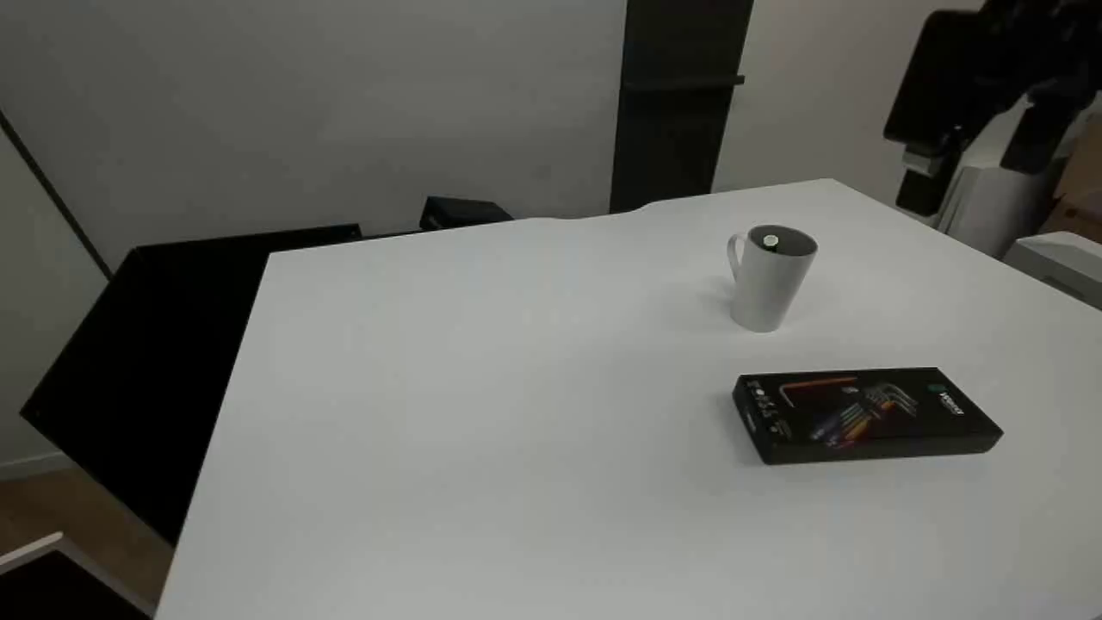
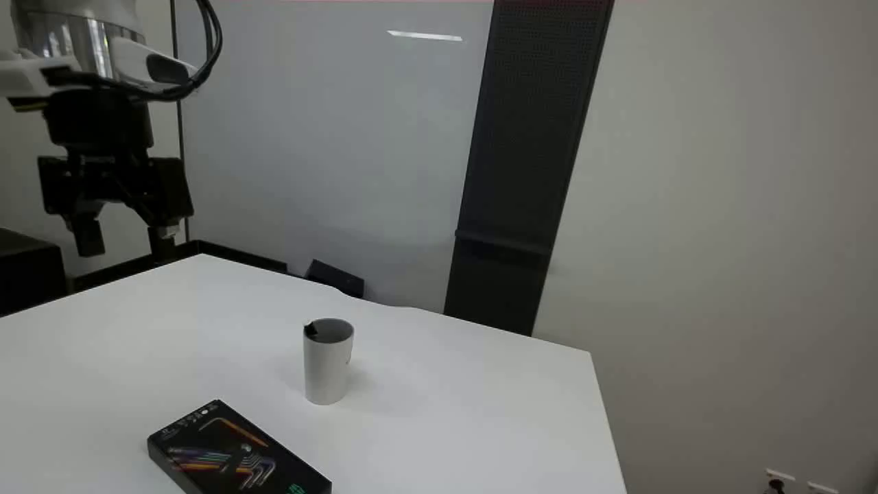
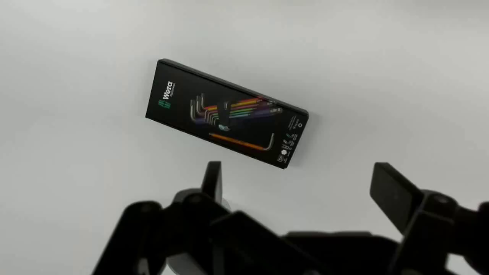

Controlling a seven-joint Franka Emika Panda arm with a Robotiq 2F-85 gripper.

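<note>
A white mug [image 1: 767, 289] stands upright on the table, its handle towards the left in exterior view 1; something dark with a pale round end shows inside it. Near it lies a flat black Wera box [image 1: 868, 415] with coloured hex keys printed on top. My gripper [image 2: 127, 247] is high above the table, open and empty, apart from both objects. In the wrist view the box [image 3: 227, 114] lies beyond the fingertips, while the gripper hides most of the mug, leaving only bits of pale rim visible.
The white table [image 1: 444, 413] is bare over its whole left side in exterior view 1. A small black object [image 1: 461, 213] sits by the back edge, near the wall. A dark upright panel [image 2: 531, 165] stands behind the table.
</note>
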